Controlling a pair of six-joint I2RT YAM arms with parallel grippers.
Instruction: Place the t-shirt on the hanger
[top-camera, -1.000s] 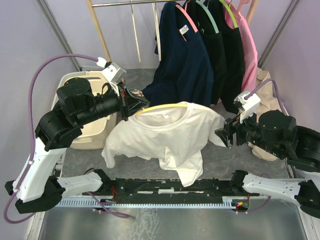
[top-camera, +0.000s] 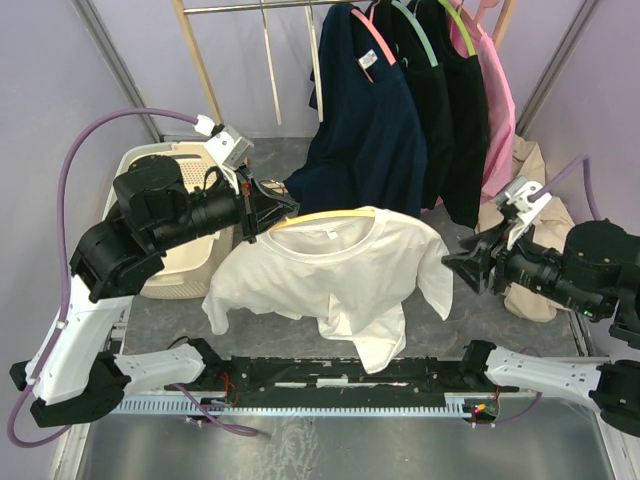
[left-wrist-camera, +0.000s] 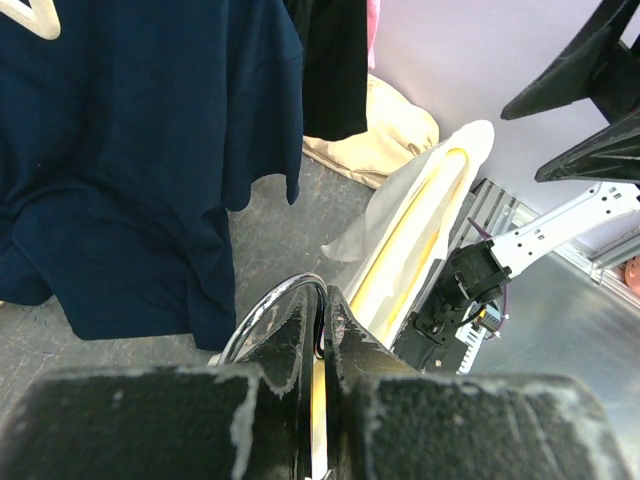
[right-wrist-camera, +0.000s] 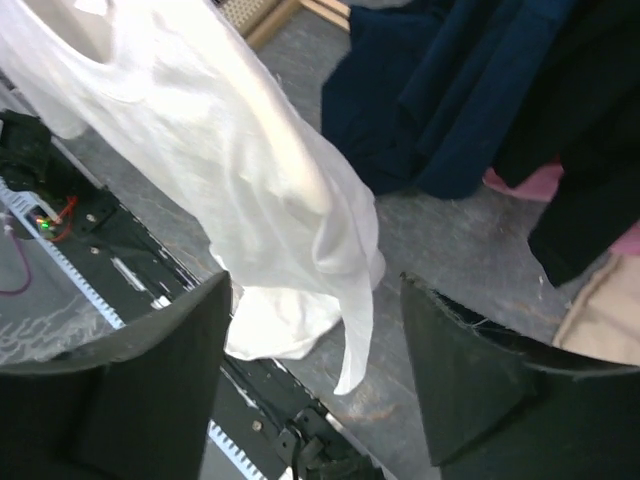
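Note:
The white t-shirt (top-camera: 335, 270) hangs on a yellow hanger (top-camera: 325, 216) in mid-air, the hanger's arms running inside both shoulders. My left gripper (top-camera: 285, 208) is shut on the hanger near its hook; in the left wrist view the metal hook (left-wrist-camera: 285, 300) rises by the fingers. To the right of the shirt, my right gripper (top-camera: 470, 262) stands apart from the sleeve with its fingers spread. Between and beyond those fingers, the right wrist view shows the loose sleeve (right-wrist-camera: 345, 270), with nothing held.
A rail (top-camera: 285, 6) at the back carries a navy shirt (top-camera: 365, 130), black shirts, a pink shirt (top-camera: 497, 110) and empty hangers. A cream basket (top-camera: 185, 285) stands at left. Beige cloth (top-camera: 535, 300) lies on the floor at right.
The fingers of my right gripper closed at the end of the white t-shirt's sleeve but didn't catch hold of it. My right gripper has opened and drawn back to the right, away from the sleeve, which now hangs down freely. The left gripper and hanger have stayed in place.

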